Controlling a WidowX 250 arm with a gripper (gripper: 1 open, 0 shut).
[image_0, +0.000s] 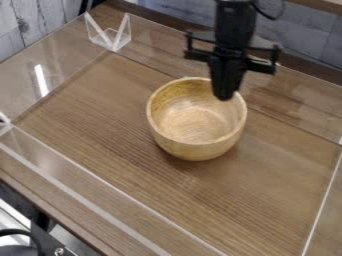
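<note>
A round tan bowl (195, 130) sits on the wooden table (94, 140), right of centre. Above its back right rim is my gripper (230, 70), dark, pointing down and blurred, shut with nothing visible between its fingers. Its lowest part is over the bowl's far side, apparently clear of it.
A clear plastic V-shaped object (110, 32) stands at the back left. A dark cable (16, 236) lies at the front left corner. The table left of and in front of the bowl is clear.
</note>
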